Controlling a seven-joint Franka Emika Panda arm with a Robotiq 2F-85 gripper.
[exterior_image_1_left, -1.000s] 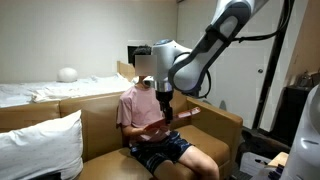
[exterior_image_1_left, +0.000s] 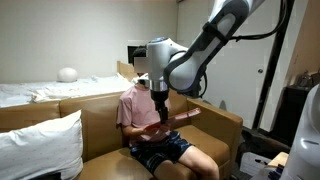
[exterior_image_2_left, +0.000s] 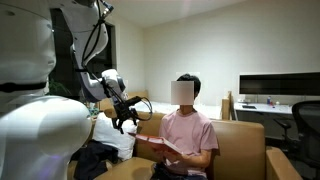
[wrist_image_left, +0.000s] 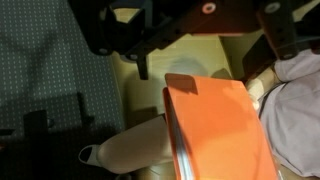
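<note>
A person in a pink shirt sits on a tan sofa, holding a red-orange book (wrist_image_left: 218, 128) in the lap. The same book (exterior_image_1_left: 172, 122) is seen nearly edge-on in exterior view 1, and a red cover (exterior_image_2_left: 160, 148) shows in exterior view 2. My gripper (exterior_image_1_left: 160, 108) points down beside the person, over the sofa seat, just off to the side of the book. In the wrist view its dark fingers stand wide apart, with the book below and nothing held. The gripper (exterior_image_2_left: 125, 124) is to the person's side in exterior view 2.
The sofa (exterior_image_1_left: 100, 110) has a white pillow (exterior_image_1_left: 42, 148) at the left. The person's legs (exterior_image_1_left: 195, 160) are close beside the gripper. Behind the sofa is a bed with white bedding (exterior_image_1_left: 60, 92); a desk with a monitor (exterior_image_2_left: 264, 82) stands farther back.
</note>
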